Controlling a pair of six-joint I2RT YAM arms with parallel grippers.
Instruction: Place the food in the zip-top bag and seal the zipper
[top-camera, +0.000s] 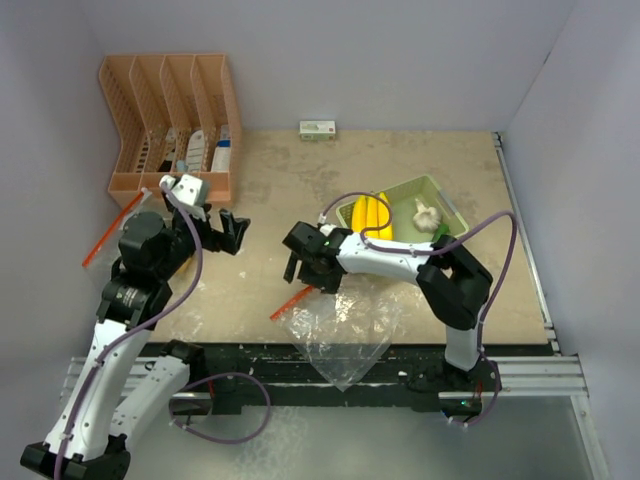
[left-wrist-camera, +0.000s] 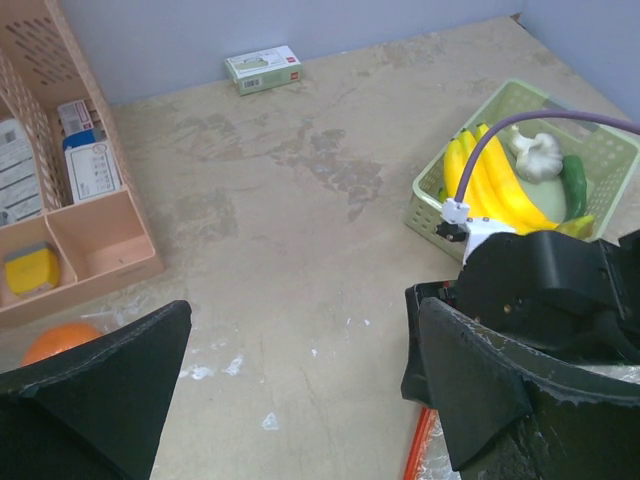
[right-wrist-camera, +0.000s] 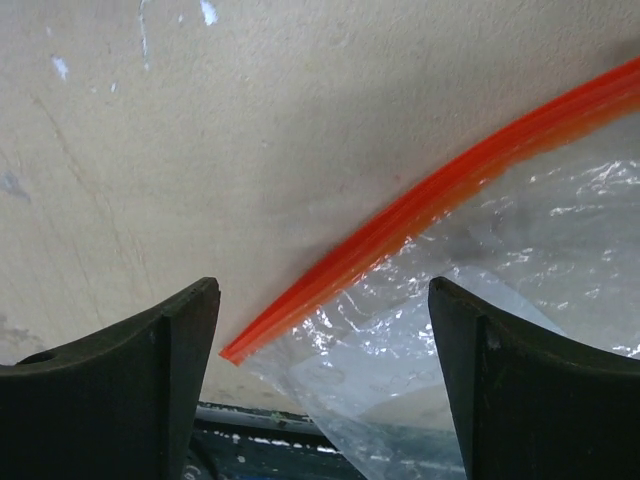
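A clear zip top bag with a red zipper strip lies flat at the table's front edge, part of it hanging over. My right gripper is above the strip's end, fingers apart with nothing between them; its fingers stand on either side of the strip. My left gripper stands open and empty over the table's left side. Yellow bananas, a white garlic bulb and a green vegetable sit in the green basket, partly hidden by the right arm in the top view.
A pink divided rack stands at the back left. Another bag with a red strip lies at the left edge behind the left arm. A small green-white box is at the back wall. The middle back is clear.
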